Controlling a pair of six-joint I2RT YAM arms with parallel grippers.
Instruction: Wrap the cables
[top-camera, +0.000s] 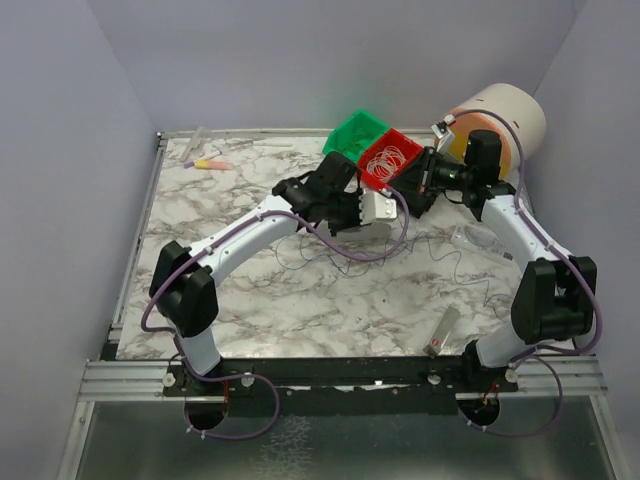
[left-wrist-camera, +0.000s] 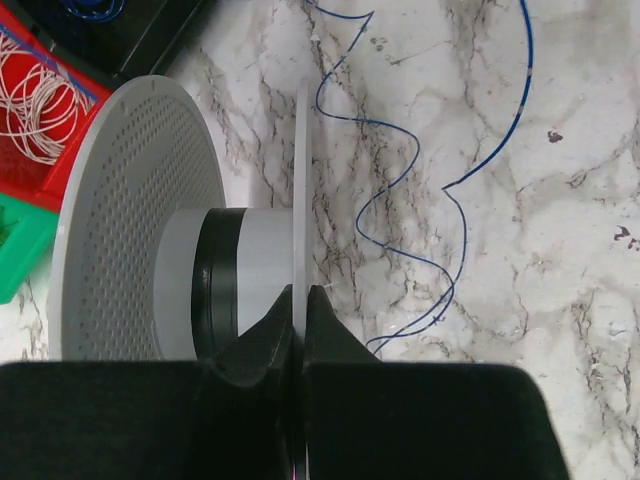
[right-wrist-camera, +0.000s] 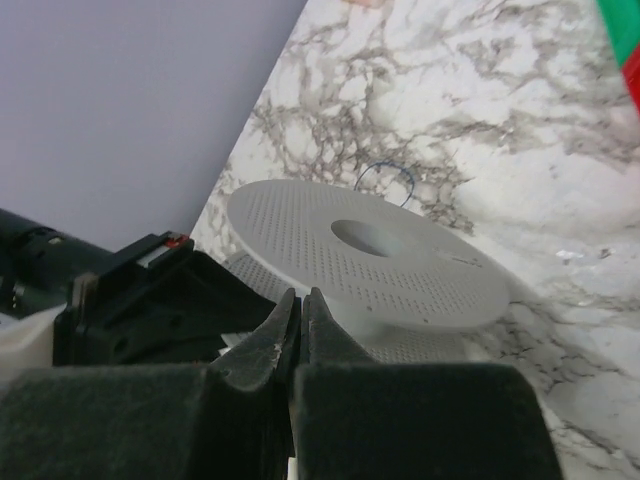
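A white perforated spool (top-camera: 362, 232) with a black band on its hub hangs over the middle of the table. My left gripper is shut on the thin rim of one of its flanges. A thin blue cable (left-wrist-camera: 407, 132) lies in loose bends on the marble, to the right of the spool in the left wrist view. In the top view my right gripper (top-camera: 423, 188) is over the black bin, shut, with nothing visible between its fingers. The spool's flange (right-wrist-camera: 300, 235) and the left arm appear just beyond it in the right wrist view.
Green (top-camera: 355, 132), red (top-camera: 405, 141) and black bins stand in a row at the back; white cable lies in the red one. A big cream roll (top-camera: 510, 110) fills the back right corner. A pale bar (top-camera: 442, 330) lies at front right. The front middle is clear.
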